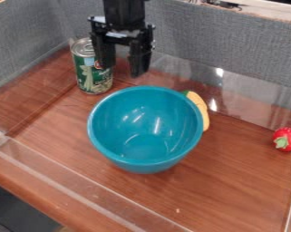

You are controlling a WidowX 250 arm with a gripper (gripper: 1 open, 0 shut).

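Observation:
My black gripper [121, 56] hangs at the top centre, open, its fingers just right of a green-and-silver can [91, 71] that stands upright on the wooden floor. A teal bowl [145, 131] sits in the middle, below the gripper. A yellow item [201, 107] with a green end lies partly hidden behind the bowl's right side.
A red strawberry [286, 139] lies at the right. Grey padded walls [232, 54] rise at the back and left, with clear plastic edging round the wooden floor [87, 172]. The floor in front of the bowl and to its right is largely bare.

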